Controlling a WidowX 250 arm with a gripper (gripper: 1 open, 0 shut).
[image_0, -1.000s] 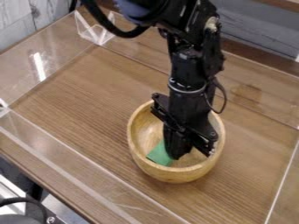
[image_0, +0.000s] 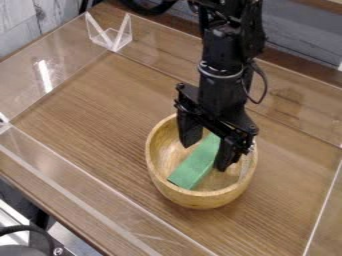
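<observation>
A tan bowl (image_0: 173, 184) sits on the wooden table in the middle of the view, with a green oblong object (image_0: 197, 168) lying in it. The black robot gripper (image_0: 211, 131) reaches down from the top over the rear part of the bowl, above the far end of the green object. Its fingers stand apart, and I see nothing held between them.
A clear plastic holder (image_0: 114, 32) stands at the back left. The wooden table (image_0: 74, 125) is clear to the left and right of the bowl. Dark cables show at the lower left edge.
The gripper has risen and drawn back from low in the bowl, uncovering more of the green object.
</observation>
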